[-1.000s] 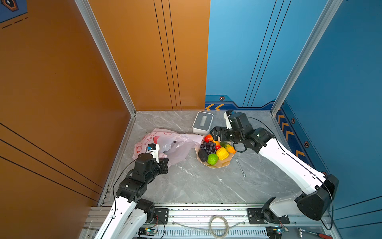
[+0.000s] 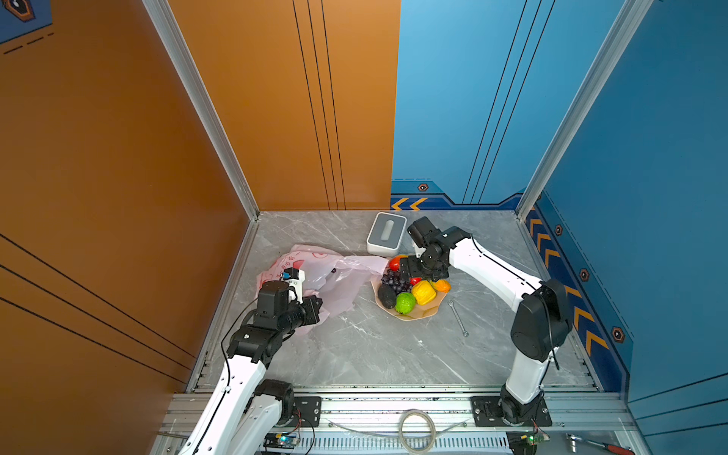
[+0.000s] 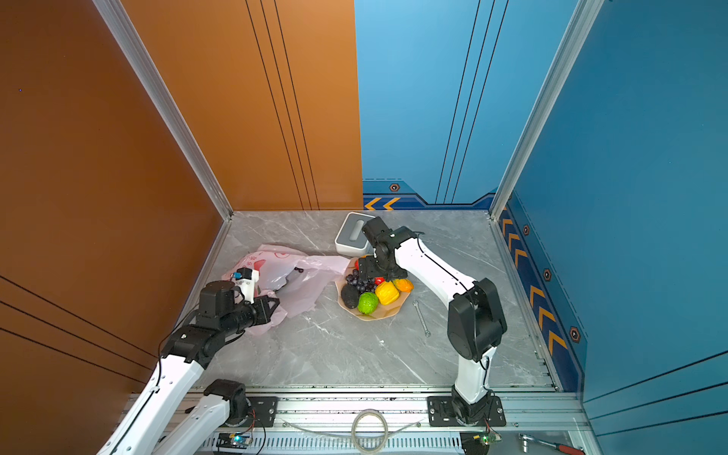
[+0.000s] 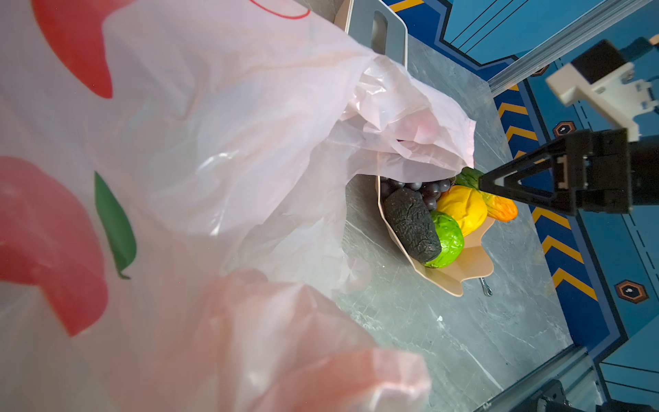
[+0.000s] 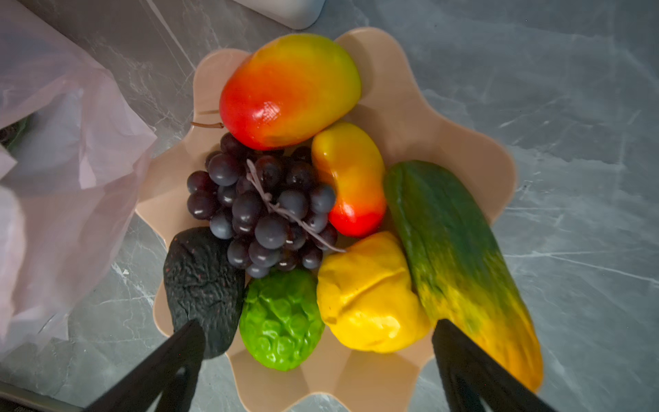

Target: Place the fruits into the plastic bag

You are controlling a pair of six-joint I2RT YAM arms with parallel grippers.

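The pink plastic bag (image 2: pixel 345 280) lies spread on the left of the table, its mouth edge close to the fruit dish. A small dark green thing (image 5: pixel 12 132) shows inside it. My left gripper (image 2: pixel 312 309) is shut at the bag's near edge; film hides its fingers in the left wrist view. My right gripper stands open above the dish (image 5: pixel 473 154), fingers pointing down, nothing between them. In the dish are a large mango (image 5: pixel 291 89), a small mango (image 5: pixel 353 178), grapes (image 5: pixel 264 206), an avocado (image 5: pixel 204 288), a green fruit (image 5: pixel 281 319), a yellow fruit (image 5: pixel 370 295) and a papaya (image 5: pixel 466 267).
Behind the dish stands a white box with a grey lid (image 2: pixel 386 233). A wrench (image 2: pixel 458 318) lies to the dish's right. Bare table (image 2: pixel 379 356) stretches in front of the dish and bag.
Over the last second my right arm has drawn in and swung over the dish, its gripper turning downward. The left gripper has hardly moved; fruits and dish stay put.
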